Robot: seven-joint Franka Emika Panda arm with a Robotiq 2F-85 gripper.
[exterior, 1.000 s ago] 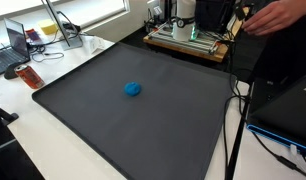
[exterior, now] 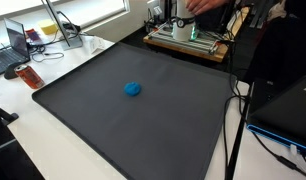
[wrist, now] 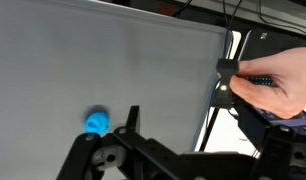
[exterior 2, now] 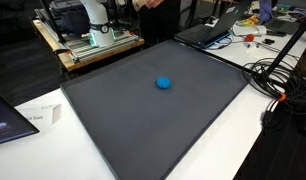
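A small round blue object (exterior: 132, 89) rests alone on the dark grey mat (exterior: 93, 120). In the second exterior view the same blue object (exterior 2: 163, 83) lies toward the mat's far side. From the wrist camera, the blue object (wrist: 97, 122) is left of my gripper, outside its fingers. The fingers stand apart, with nothing gripped between them. Exterior views do not clearly show the gripper.
A person's hand (wrist: 278, 85) holds a small dark device (wrist: 225, 84) with a cable near my right finger. Cables run along the mat's edge. A red can (exterior: 30, 77) and a laptop (exterior: 13, 45) stand at the left. Most of the mat is clear.
In exterior view 1 the person's hand has moved left, from the upper right to near the white arm at the top. The blue object has stayed put.
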